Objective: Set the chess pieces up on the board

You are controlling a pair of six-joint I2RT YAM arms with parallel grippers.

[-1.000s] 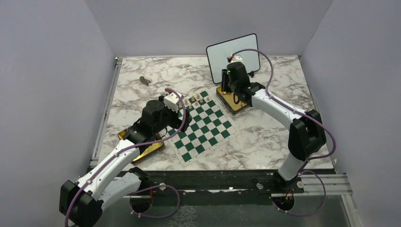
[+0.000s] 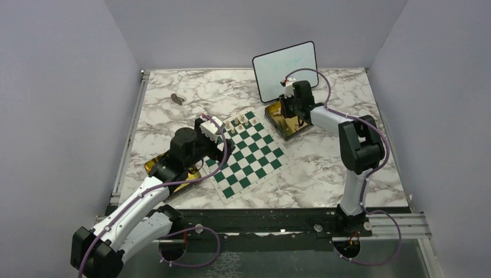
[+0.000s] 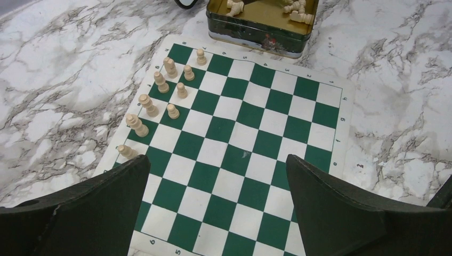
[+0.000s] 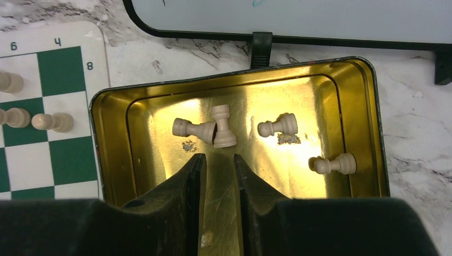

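The green-and-white board [image 3: 236, 158] has several light wooden pieces standing at one corner, including a tall piece [image 3: 136, 125]. My left gripper hovers open over the board, nothing between its fingers. My right gripper is over the gold tin [image 4: 144, 93], its fingers part open with a narrow empty gap. In the right wrist view several pieces lie on their sides in the tin: two touching at centre, a piece [image 4: 277, 126] right of them, and another [image 4: 336, 164] near the right wall.
A whiteboard [image 2: 284, 63] stands behind the tin. A second tin [image 2: 194, 176] is partly hidden under the left arm. A small dark object [image 2: 176, 99] lies at back left. The marble table is clear at the front right.
My right arm has lowered toward the tin compared with about a second ago. The left arm has barely moved.
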